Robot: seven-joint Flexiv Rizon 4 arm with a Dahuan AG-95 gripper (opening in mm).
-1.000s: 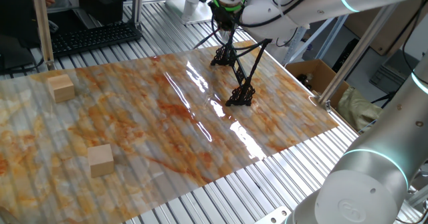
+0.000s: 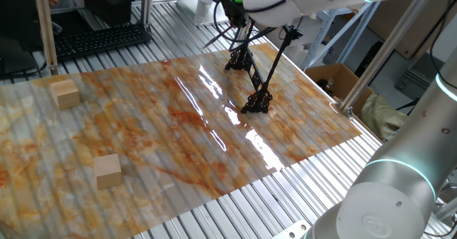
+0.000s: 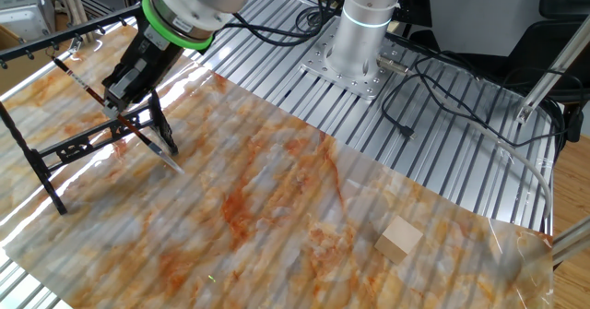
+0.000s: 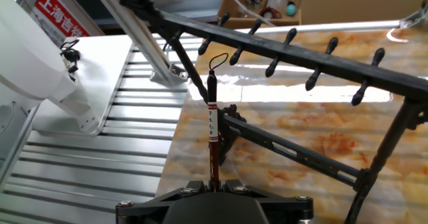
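A slim brush with a dark reddish handle, a white label and a black looped end (image 4: 212, 120) stands between the fingertips of my gripper, which appears shut on it. Seen from exterior view 2, the gripper (image 3: 114, 108) hangs tilted over a black rack, and the brush's pale tip (image 3: 172, 165) points down and right, above the marbled sheet; whether it touches cannot be told. The black rack (image 3: 92, 143) stands on the sheet, its pegged top bar (image 4: 287, 53) crossing the wrist view beyond the brush. In exterior view 1 the gripper is largely obscured among cables.
Two plain wooden cubes, one farther back (image 2: 65, 94) and one nearer (image 2: 108, 171), rest on the marbled sheet (image 2: 164, 139). Much of its middle is bare. A keyboard (image 2: 103, 41) lies by the far edge, and a cardboard box (image 2: 335, 78) sits beyond the rack.
In exterior view 1 the forearm and wrist have shifted up and slightly left, clearing more of the rack's upper part. The rack and both cubes have stayed put.
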